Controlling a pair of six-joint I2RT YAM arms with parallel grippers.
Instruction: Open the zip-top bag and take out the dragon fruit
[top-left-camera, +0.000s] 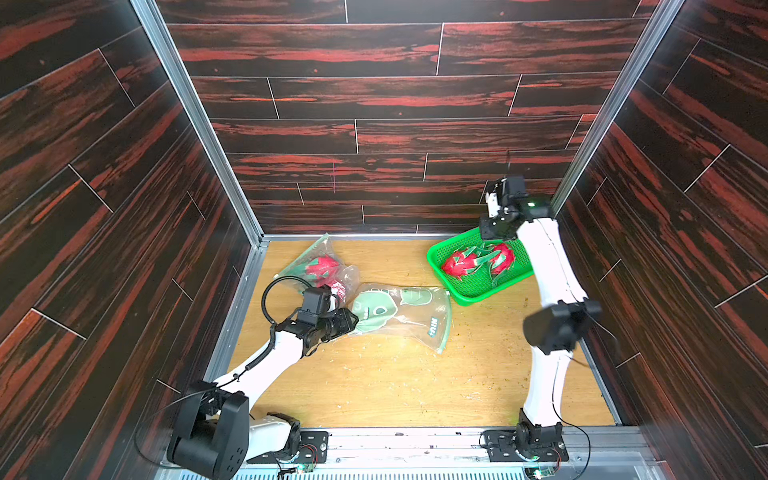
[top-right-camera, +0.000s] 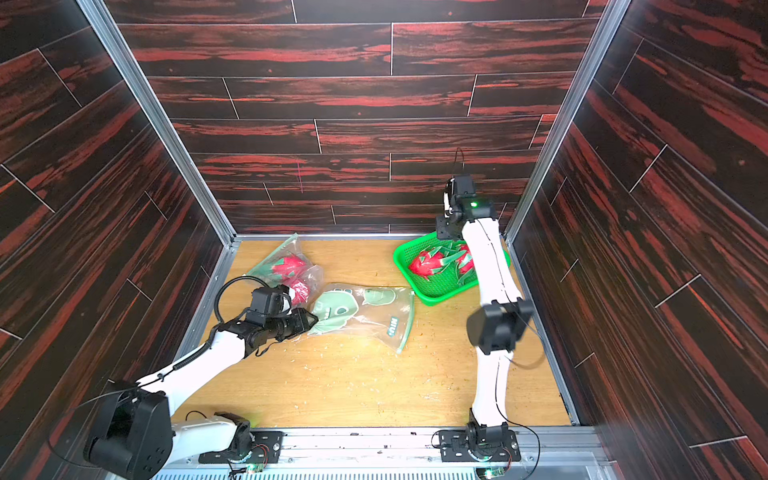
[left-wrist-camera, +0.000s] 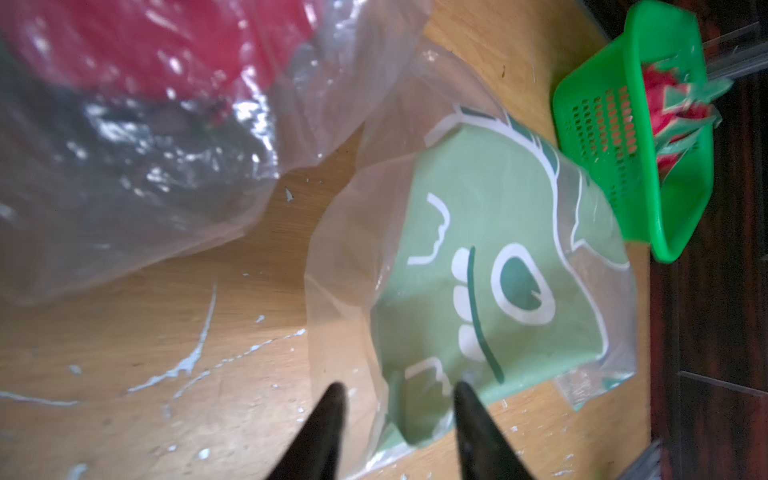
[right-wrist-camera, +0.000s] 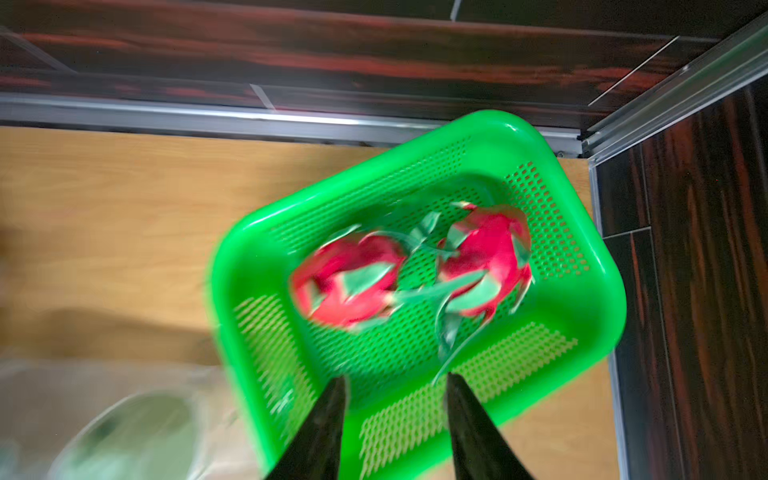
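Two red dragon fruits, one to the left and one to the right, lie in the green basket. Above them my right gripper stands open, holding nothing. An emptied-looking clear bag with a green print lies flat mid-table. My left gripper is open above its near end; whether a finger touches the film cannot be told. Another clear bag at the back left has red fruit inside; in the left wrist view its fruit shows at the upper left.
The basket sits near the back right corner, close to the back wall. The front half of the table is clear apart from small scraps. The left bag lies near the left wall.
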